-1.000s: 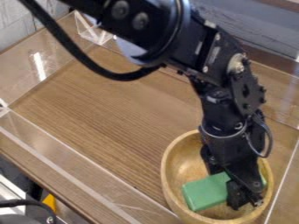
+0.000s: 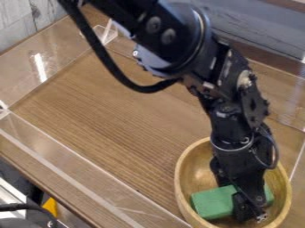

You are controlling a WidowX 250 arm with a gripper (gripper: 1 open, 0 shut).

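Note:
A round wooden bowl (image 2: 191, 169) sits at the lower right of the table, with a green block (image 2: 215, 202) lying inside it. The black arm reaches down into the bowl, its gripper (image 2: 244, 200) at the right end of the block and apparently shut on it. The fingertips are dark and partly hidden, so the exact hold is hard to see.
Clear edging strips run along the table's left and near edges. A small yellow object (image 2: 50, 205) shows beyond the near-left edge. The middle and left of the tabletop are clear. A wall stands along the back.
The gripper and bowl have shifted slightly over the last second. The green block remains low inside the bowl.

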